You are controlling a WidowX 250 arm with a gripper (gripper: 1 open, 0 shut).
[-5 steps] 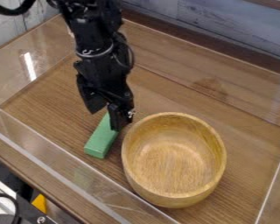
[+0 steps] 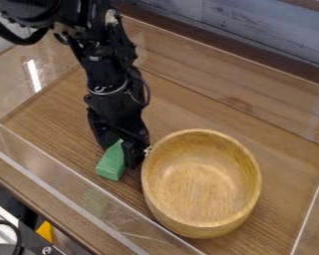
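The black gripper (image 2: 123, 145) reaches down over a green block (image 2: 111, 166) on the wooden table (image 2: 255, 105), with its fingertips at the block's upper part. The gripper covers part of the block, and whether the fingers hold it cannot be told. A large yellow wooden bowl (image 2: 202, 184) stands just to the right of the block and gripper.
A pale wall runs along the back right. The table is clear behind and to the right of the bowl. A clear edge strip crosses the lower left, with a small yellow object (image 2: 45, 230) beyond it.
The gripper has moved down onto the green block and now covers more of it. The bowl has shifted slightly to the right.
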